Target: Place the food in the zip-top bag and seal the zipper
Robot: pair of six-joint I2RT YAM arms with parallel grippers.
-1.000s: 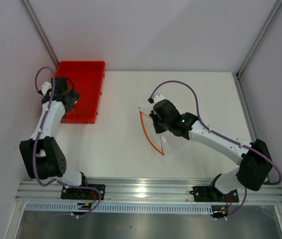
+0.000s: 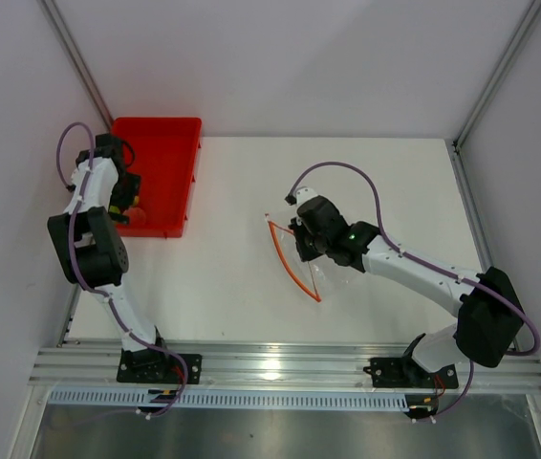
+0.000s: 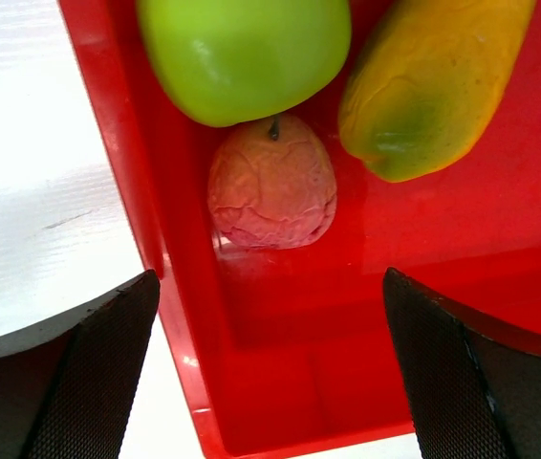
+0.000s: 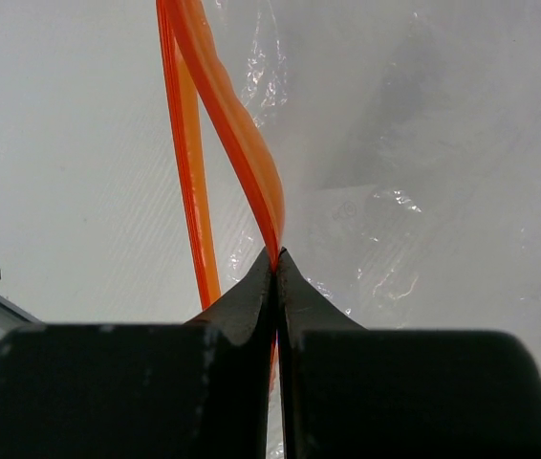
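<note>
In the left wrist view, a wrinkled reddish round fruit (image 3: 272, 186) lies in the red bin (image 3: 299, 368), close to its side wall. A green pepper-like food (image 3: 247, 53) and a yellow-orange one (image 3: 428, 91) lie beside it. Over these hangs my left gripper, open, its fingers (image 3: 84, 373) wide apart and empty. The clear zip bag (image 2: 294, 258) with an orange zipper lies mid-table. My right gripper is shut on the bag's orange zipper edge (image 4: 242, 139). A second orange strip (image 4: 194, 182) stands apart from it, leaving a gap at the mouth.
The red bin (image 2: 170, 153) stands at the table's back left, partly covered by the left arm. White table (image 2: 218, 268) lies bare between bin and bag. A metal rail (image 2: 270, 359) runs along the front edge.
My left gripper has shifted back and slightly left over the bin, uncovering some food in the top view. The right gripper and bag edge have moved only slightly.
</note>
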